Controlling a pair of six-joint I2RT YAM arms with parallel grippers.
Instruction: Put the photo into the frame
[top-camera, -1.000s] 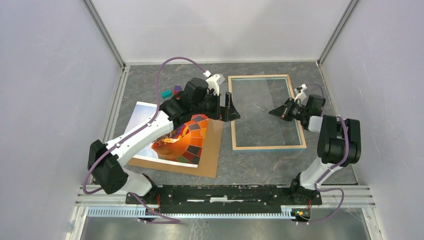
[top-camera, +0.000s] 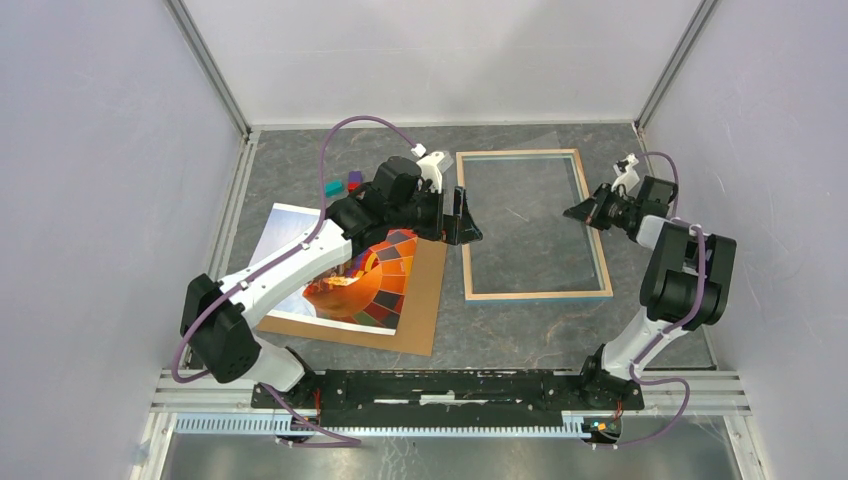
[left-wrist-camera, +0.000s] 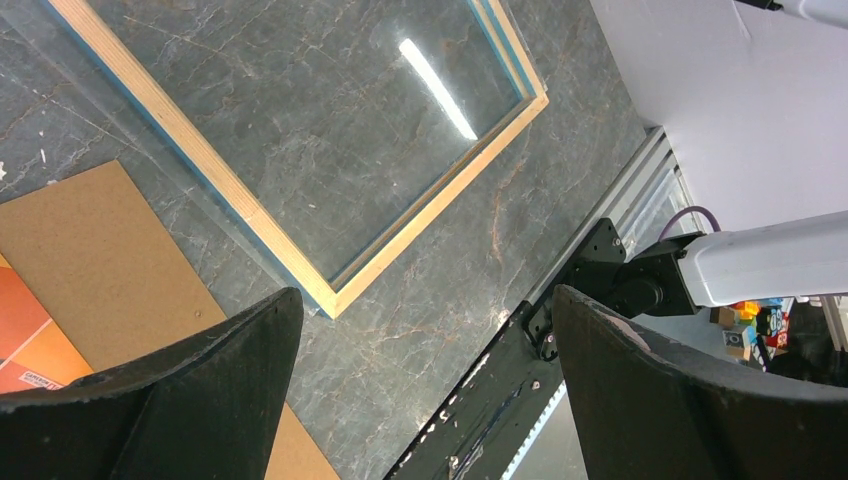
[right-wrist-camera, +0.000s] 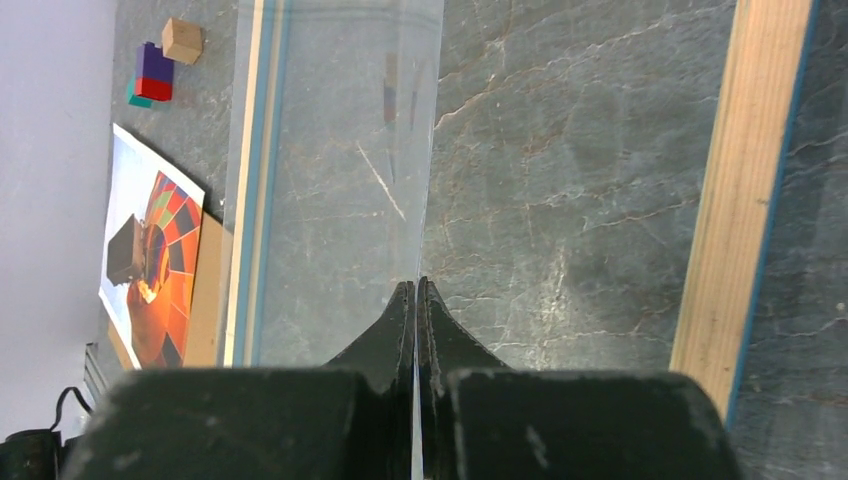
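The photo (top-camera: 383, 290) of a hot-air balloon lies on a brown backing board (top-camera: 425, 310) at the left. To its right lies the wooden frame (top-camera: 535, 296), with dark floor showing through it. A clear sheet lies over the frame and sticks out past its left rail in the left wrist view. My left gripper (top-camera: 469, 215) stands open and empty above the frame's left rail. My right gripper is shut, its tips at the sheet's right edge; whether they pinch it does not show.
Small blocks (right-wrist-camera: 155, 75) in purple, red and teal sit behind the photo, near a wooden cube (right-wrist-camera: 183, 40). White walls stand at both sides and the back. The floor in front of the frame is clear.
My right gripper has moved to the right, toward the frame's right rail, and the clear sheet's edge has shifted right along with it. My left arm has hardly moved.
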